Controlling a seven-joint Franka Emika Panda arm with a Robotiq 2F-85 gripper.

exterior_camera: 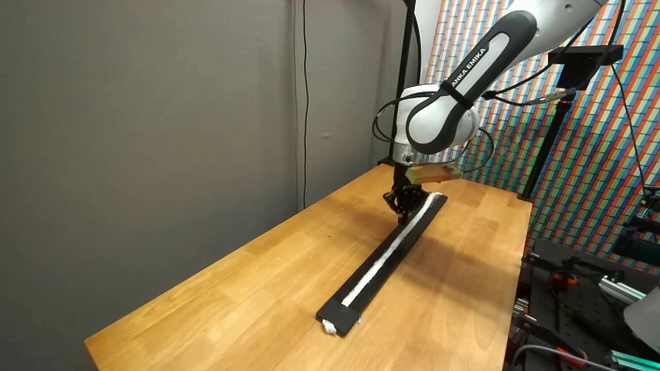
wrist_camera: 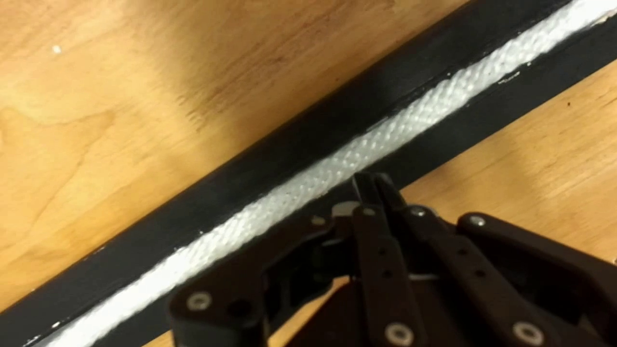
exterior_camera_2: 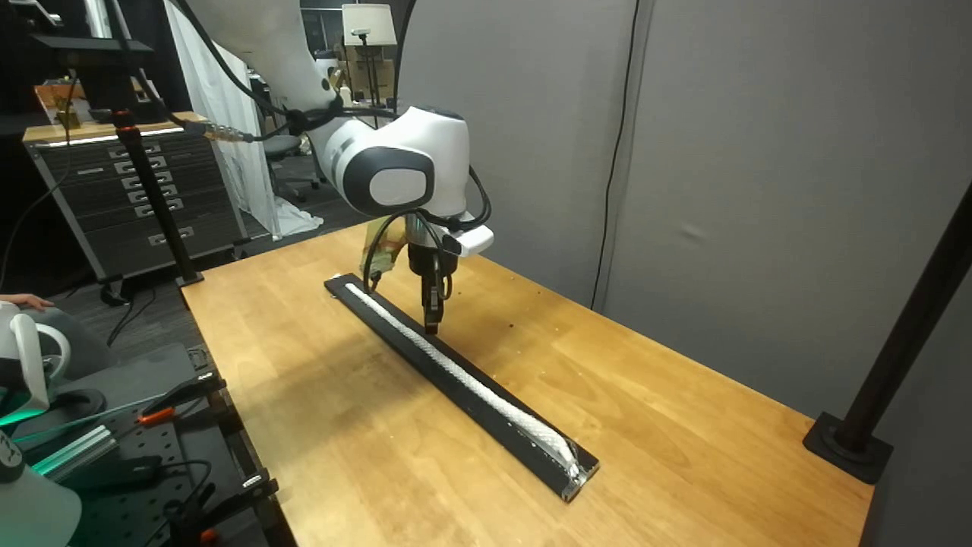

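A white braided rope [exterior_camera_2: 474, 390] runs lengthwise along the middle of a long black bar [exterior_camera_2: 538, 461], which lies flat on the wooden table. In exterior view 1 the rope [exterior_camera: 383, 260] reaches nearly the full length of the bar [exterior_camera: 340, 314], and a white tuft shows at the near end. My gripper [exterior_camera: 402, 220] points straight down over the bar's edge, toward its far half. From the wrist, the shut gripper appears beside the rope [wrist_camera: 347, 162], its fingertips over the black strip along one side. Nothing shows between the fingers.
Bare wooden table [exterior_camera: 247, 278] surrounds the bar on both sides. A grey wall [exterior_camera: 154, 123] borders one long edge. Black posts [exterior_camera_2: 875, 365] stand at the table's corners, and a dark bench with tools [exterior_camera: 575, 309] adjoins the other side.
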